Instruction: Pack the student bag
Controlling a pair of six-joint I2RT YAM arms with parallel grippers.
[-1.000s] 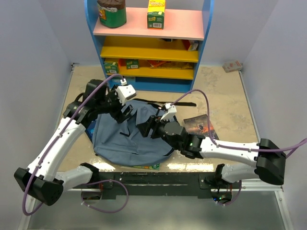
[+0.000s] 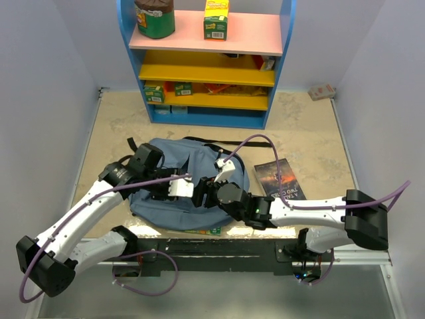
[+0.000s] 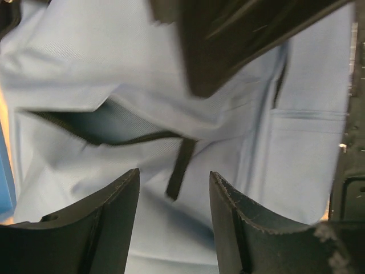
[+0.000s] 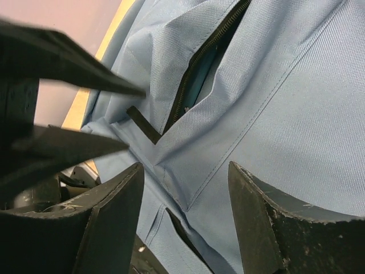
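Note:
The blue-grey student bag (image 2: 166, 214) lies flat on the table, its zipped opening (image 4: 197, 80) slightly parted. A black zipper tab (image 3: 181, 168) hangs at the end of that zip. My left gripper is over the bag with its fingers apart; in its view the tab appears between the fingers, but contact cannot be judged. In the right wrist view the left gripper's dark fingers (image 4: 71, 147) point at the tab (image 4: 144, 124). Close by on the right, my right gripper stands open above the bag's fabric, nothing between its fingers.
A dark book (image 2: 280, 178) lies right of the bag. Behind is a shelf unit (image 2: 206, 66) holding several boxes. A small box (image 2: 321, 92) sits at the back right. Both grippers are close together, leaving little room between them.
My left arm has come from the bag's far side toward its middle and front, beside the right gripper. The right gripper has shifted slightly toward the front.

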